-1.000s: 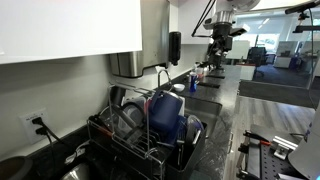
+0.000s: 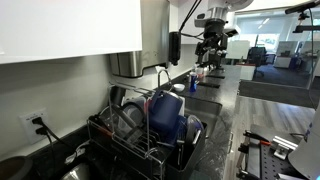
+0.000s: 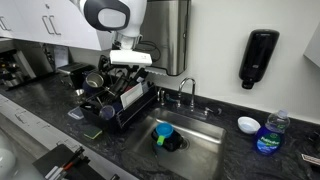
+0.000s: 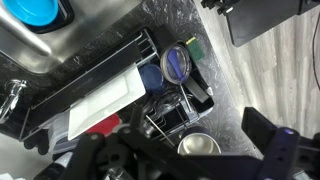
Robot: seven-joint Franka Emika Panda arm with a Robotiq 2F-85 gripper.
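My gripper stands open in the wrist view, its two dark fingers wide apart with nothing held between them. It hangs well above the dish rack and the counter. In the rack are a white board, a red item, a glass-like round container and blue dishes. A metal cup or bowl lies beside the rack. In the second exterior view the arm partly covers the rack's back.
The sink holds a blue cup and lies beside the rack. A white bowl and a blue soap bottle stand to its right. The faucet rises behind it. White cabinets overhang the counter.
The arm and gripper have shifted left and slightly up in the first exterior view. The rack and dishes look unmoved.
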